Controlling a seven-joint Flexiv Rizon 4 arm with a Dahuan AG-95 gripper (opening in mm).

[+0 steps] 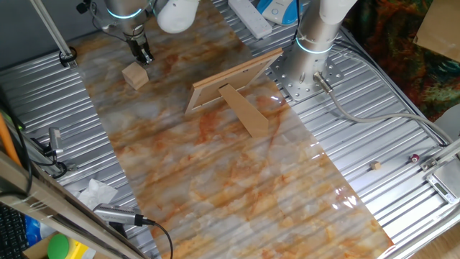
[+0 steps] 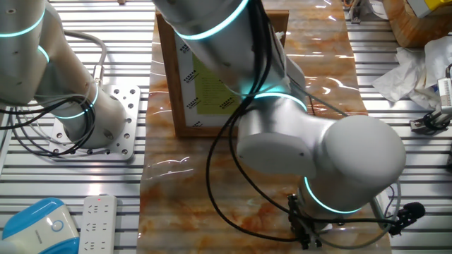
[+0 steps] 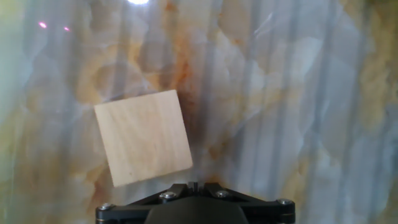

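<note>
A pale wooden cube (image 1: 135, 75) rests on the marble-patterned sheet (image 1: 237, 180). My gripper (image 1: 147, 61) is right beside it, pointing down. In the wrist view the cube (image 3: 144, 138) fills the area left of centre, turned slightly. At the bottom edge of that view the gripper is shut, its fingertips together and nothing seen between them. The cube lies just beyond the fingertips, outside the fingers. From the second exterior view the gripper (image 2: 305, 229) shows below the arm, while the cube is hidden there.
A wooden picture frame (image 1: 233, 78) stands on the sheet, propped by its back leg (image 1: 246, 114). To its right is a bolted metal arm base (image 1: 310, 68). A power strip (image 1: 250, 17) lies near a blue-and-white box (image 1: 280, 10). The sheet's front half is clear.
</note>
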